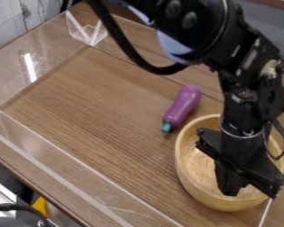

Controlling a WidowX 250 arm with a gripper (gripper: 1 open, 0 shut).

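Observation:
My black gripper [233, 177] hangs low over a yellow bowl [198, 183] at the right, its fingertips down inside or just above the bowl. It looks shut, and I see nothing between its fingers. A purple eggplant [185, 103] with a teal stem end lies on the wooden table just behind the bowl, to its upper left, outside it.
The middle and left of the wooden table [85, 115] are clear. Clear plastic strips and a small bracket line the left and back edges. Cables and a yellow object sit off the lower left corner.

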